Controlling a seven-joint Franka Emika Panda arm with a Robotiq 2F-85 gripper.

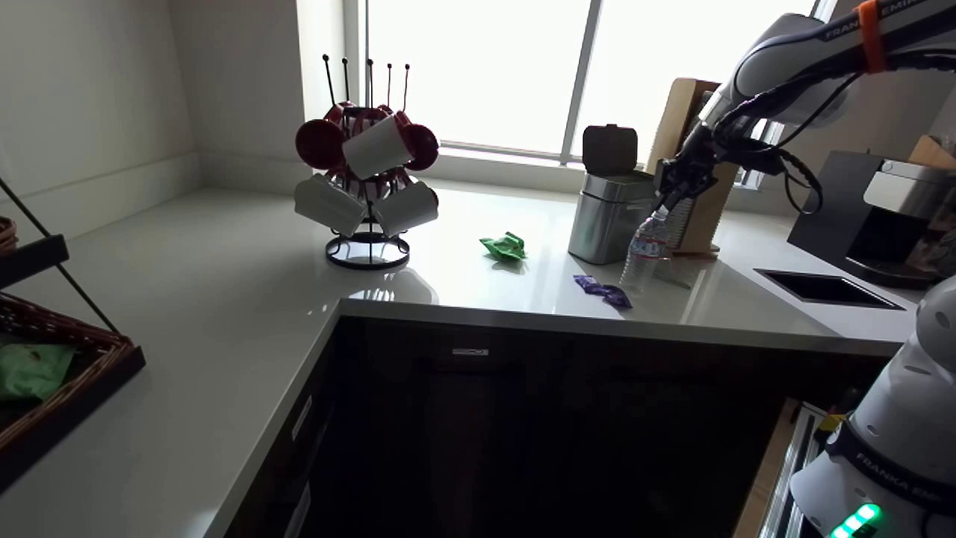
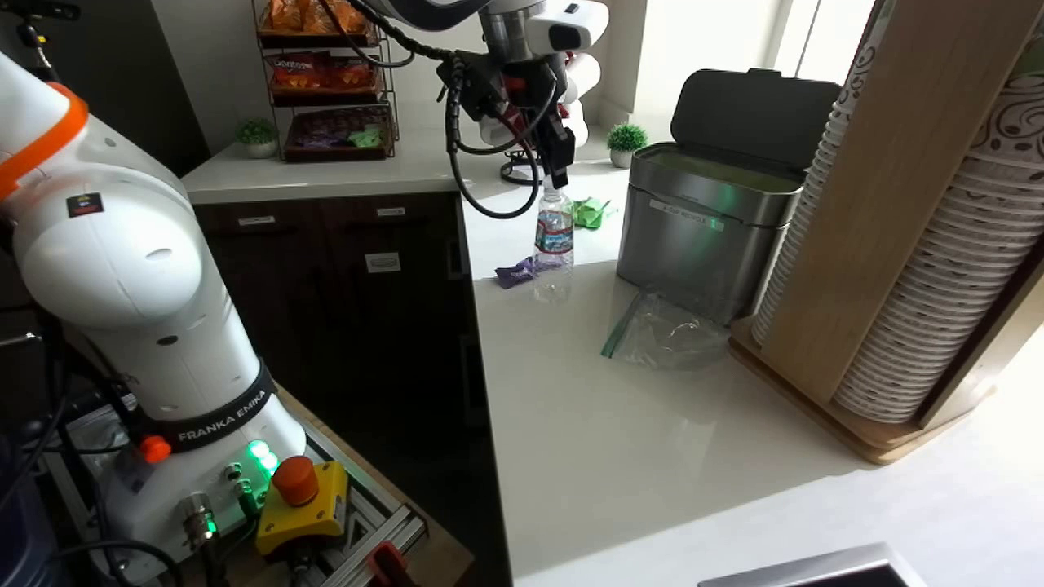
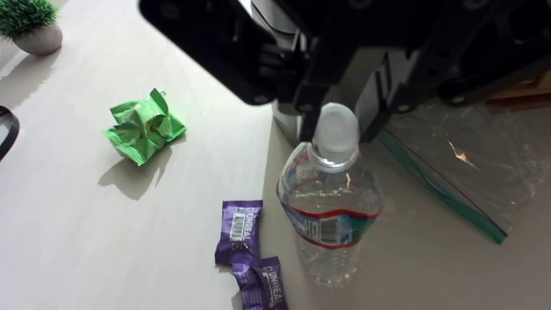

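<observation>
A clear water bottle with a white cap and a red-and-blue label is in the wrist view. My gripper is shut on its cap, one finger to each side. In exterior view 1 the bottle leans a little, its top toward the right. It looks near upright in exterior view 2, where the bottle hangs below the fingers. Whether its base touches the counter I cannot tell.
Purple wrapped snacks lie close beside the bottle, and a green packet lies farther off. A metal bin with its lid up stands near a clear zip bag. A cup holder rises behind. The front counter is bare.
</observation>
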